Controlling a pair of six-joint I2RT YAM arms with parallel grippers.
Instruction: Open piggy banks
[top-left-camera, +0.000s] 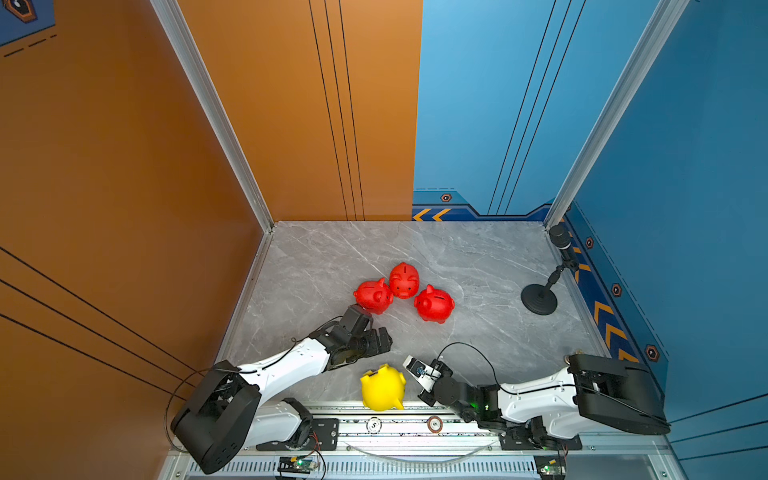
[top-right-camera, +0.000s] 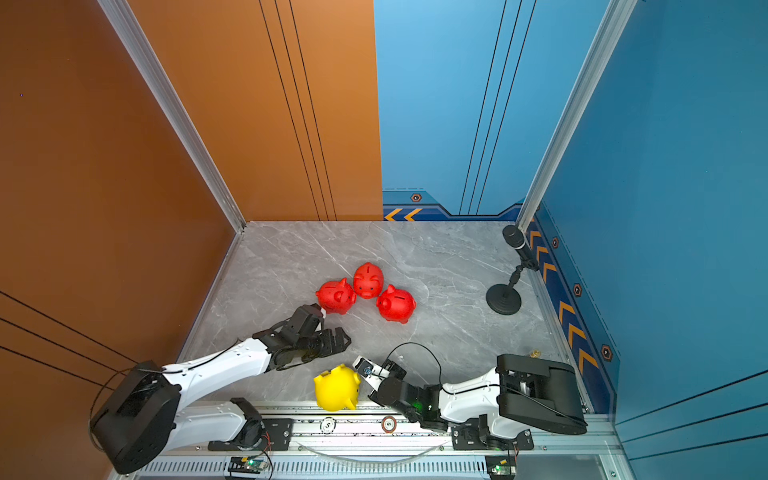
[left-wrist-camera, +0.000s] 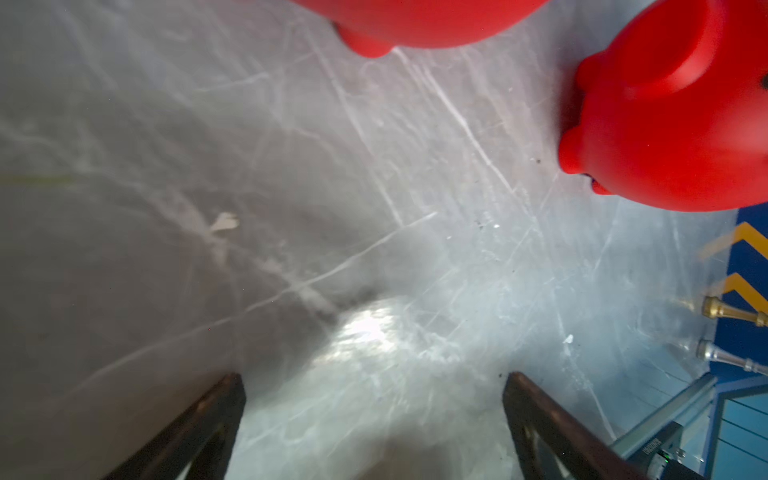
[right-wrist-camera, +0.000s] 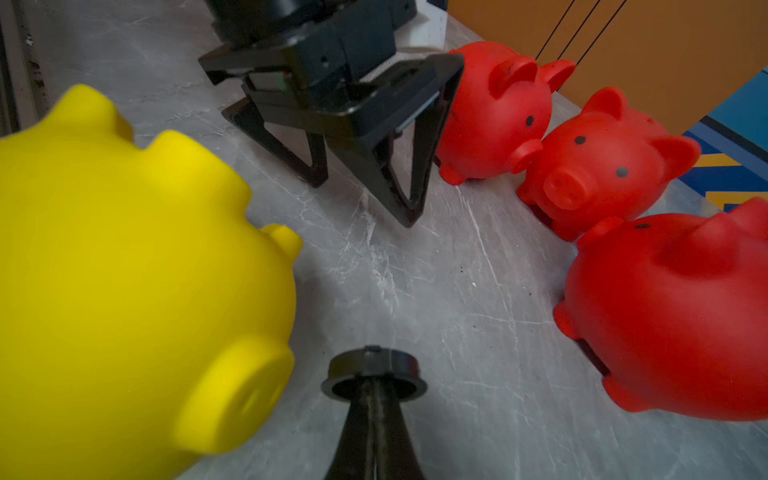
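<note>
The yellow piggy bank lies tipped near the front edge, between both arms, its feet showing upward. In the right wrist view a black round plug is at the tip of my shut right gripper, beside the yellow pig. My left gripper stands open above bare table, between the yellow pig and the red ones. Three red piggy banks stand grouped behind it.
A black microphone stand stands at the right. The back and left of the grey table are clear. The front rail runs just beside the yellow pig.
</note>
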